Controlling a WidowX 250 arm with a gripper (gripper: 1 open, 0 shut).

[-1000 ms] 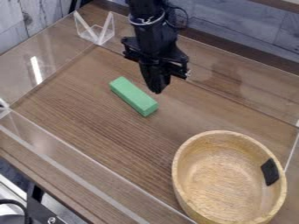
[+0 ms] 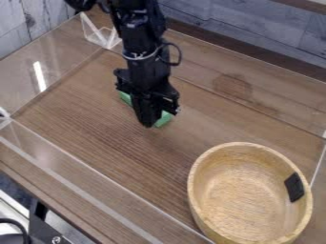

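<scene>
My black gripper (image 2: 148, 112) is low over a green block (image 2: 162, 118) on the wooden table, hiding most of it. The green shows only beside and below the fingertips. The gripper looks shut; I cannot tell whether anything is between the fingers.
A large round beige bin (image 2: 246, 200) with a dark patch on its rim sits at the lower right. The wooden table (image 2: 76, 143) is clear to the left and right of the gripper. Table edges run along the back and lower left.
The gripper has moved down and toward the front left, from behind and above the green block to right over it, now covering much of it.
</scene>
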